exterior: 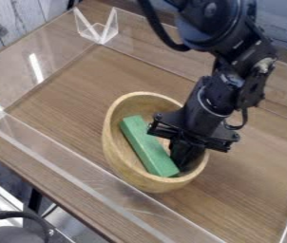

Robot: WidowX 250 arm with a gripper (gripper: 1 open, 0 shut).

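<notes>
A light wooden bowl (122,158) sits on the wooden table with a long green block (147,144) lying slanted inside it. My black gripper (184,150) reaches down into the right side of the bowl, beside the green block. Its fingers are dark and mostly hidden in the bowl's shadow; I see nothing clearly held between them.
The wooden table (70,95) is clear left of the bowl and to the lower right. Edges of clear plastic panels cross it. A small clear V-shaped plastic piece (98,28) stands at the back left. A black cable lies at the lower left edge.
</notes>
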